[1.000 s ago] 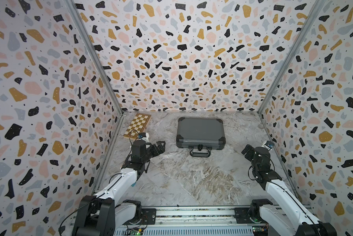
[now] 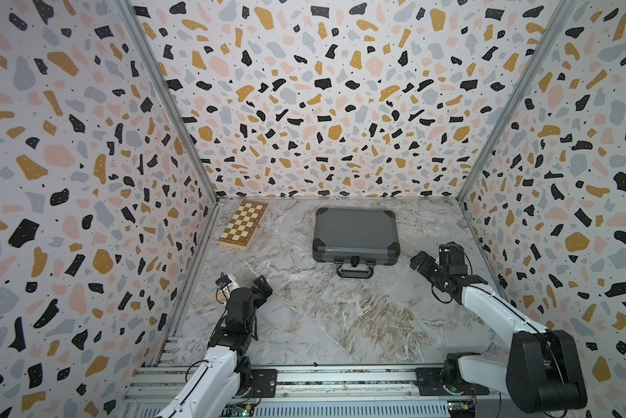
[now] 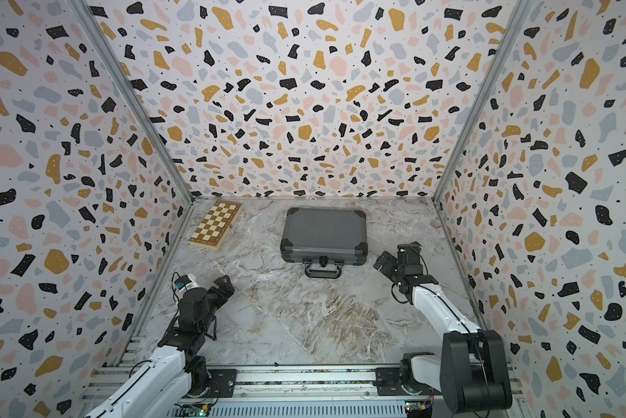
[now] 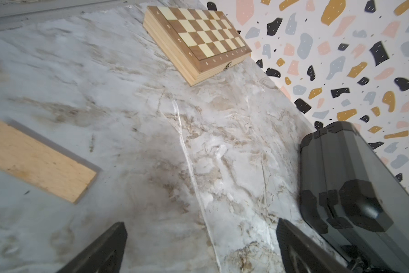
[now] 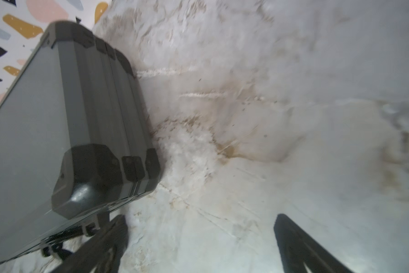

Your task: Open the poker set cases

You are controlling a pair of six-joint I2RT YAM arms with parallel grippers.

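Note:
A closed grey case (image 2: 356,226) with black corners lies flat on the table, its black handle (image 2: 355,270) and centre latch (image 2: 355,261) facing the front. To its right, apart from it, my right gripper (image 2: 421,262) stands open and empty. My left gripper (image 2: 244,280) is open too, well to the left of the case and nearer the front. In the left wrist view, the case (image 4: 377,195) fills the right side, beyond one finger (image 4: 300,245). The right wrist view has the case (image 5: 26,132) at the left, with bare table between the open fingers.
A wooden chessboard box (image 2: 243,223) sits at the back left. In the left wrist view, a flat wooden piece (image 4: 36,159) lies on the table at the left. The front middle of the marble table (image 2: 347,313) is clear. Patterned walls enclose the sides and back.
My left gripper has drawn back toward the front left, away from the case. The right gripper has moved down, left and slightly toward the back, closer to the case. The case has stayed still.

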